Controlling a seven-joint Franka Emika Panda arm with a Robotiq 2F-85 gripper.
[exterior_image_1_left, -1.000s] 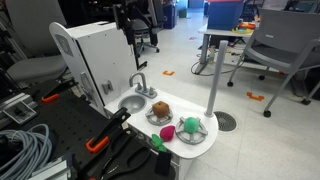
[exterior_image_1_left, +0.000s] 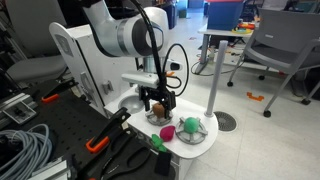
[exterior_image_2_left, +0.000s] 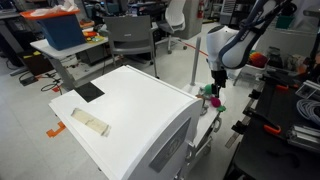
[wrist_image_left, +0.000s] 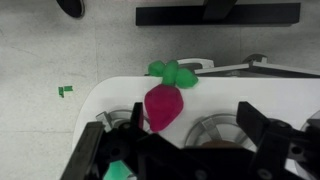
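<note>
My gripper (exterior_image_1_left: 157, 104) is low over the white toy-kitchen top (exterior_image_1_left: 183, 150), its fingers apart on either side of a brown object (exterior_image_1_left: 157, 113) lying on a round metal burner. In the wrist view the fingers (wrist_image_left: 268, 140) stand wide apart, and only part of the brown object (wrist_image_left: 217, 145) shows between them. Contact cannot be told. A pink-red vegetable (wrist_image_left: 163, 106) with a green leafy top (wrist_image_left: 172, 73) rests at the counter's edge. A green object (exterior_image_1_left: 191, 125) sits on the other burner; in the wrist view the left finger partly hides it.
A white upright post (exterior_image_1_left: 217, 75) rises behind the counter. Dark table (exterior_image_1_left: 62, 125) with coiled grey cable (exterior_image_1_left: 28, 150) lies at the left, and black-and-orange clamps (exterior_image_1_left: 110, 132) stand along its edge. Open floor spreads on the right.
The arm has come down from high above the counter, over the sink side, to the brown object. The brown, pink-red and green objects appear unmoved.
</note>
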